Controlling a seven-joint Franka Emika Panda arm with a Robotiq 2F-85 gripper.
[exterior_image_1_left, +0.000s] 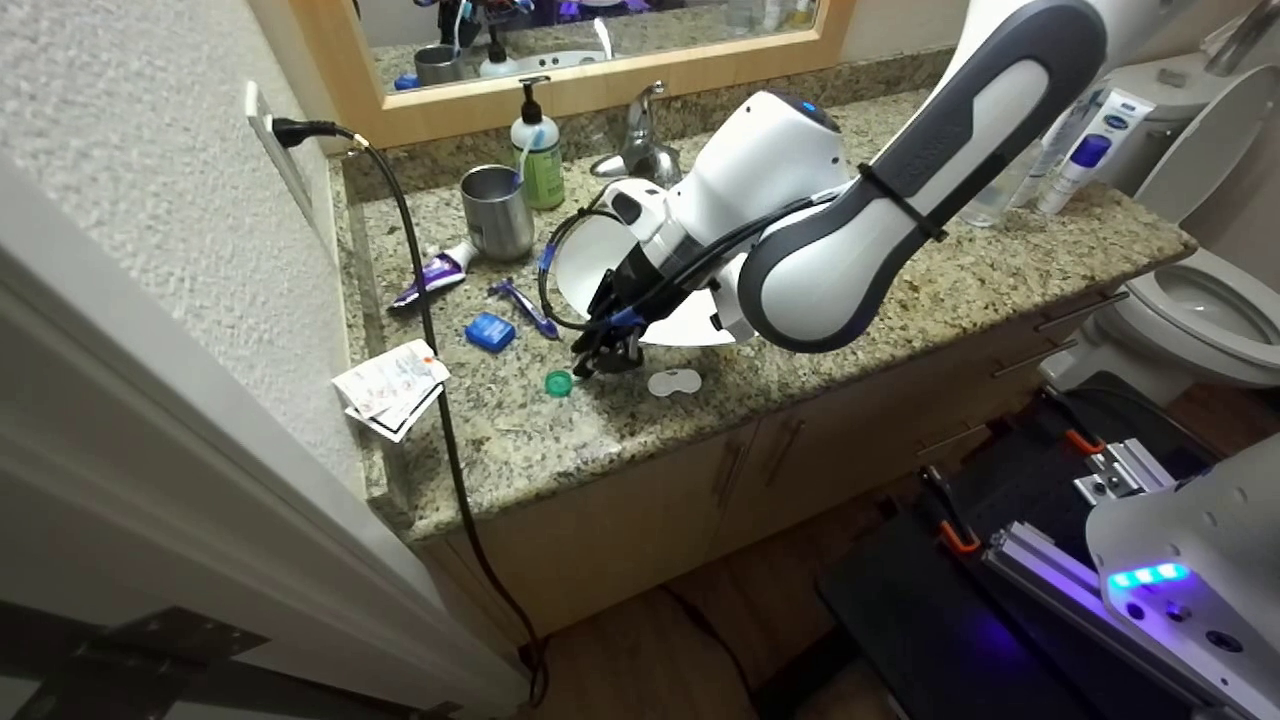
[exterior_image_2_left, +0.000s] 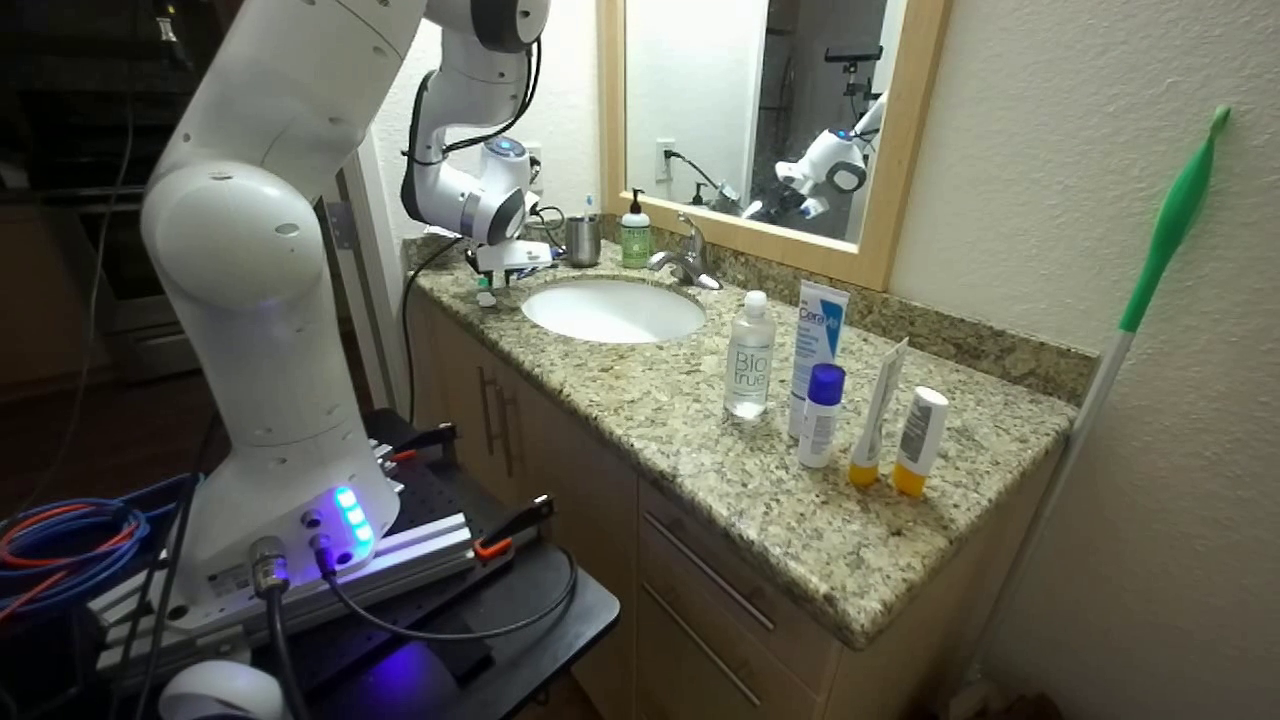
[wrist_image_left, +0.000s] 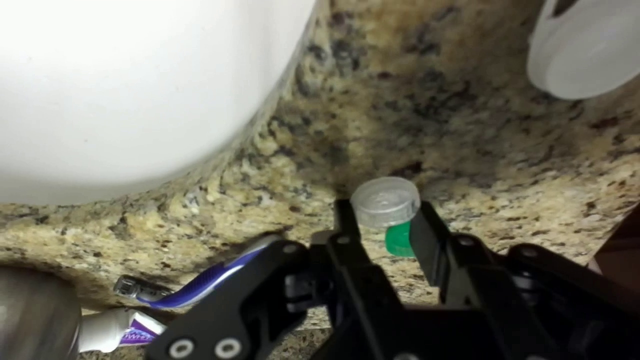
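My gripper is shut on a small clear round cap, its fingers pressing the cap from both sides. Beyond the held cap, a green cap is partly visible between the fingers in the wrist view. From above in exterior view 1, the green cap lies on the counter just left of the gripper. A white two-lobed contact lens case lies to the gripper's right; one rounded end of the case shows at the wrist view's upper right.
Behind the gripper is the white sink. A blue box, a purple razor, toothpaste and a metal cup occupy the left side. Several bottles and tubes, including a clear bottle, stand at the far end.
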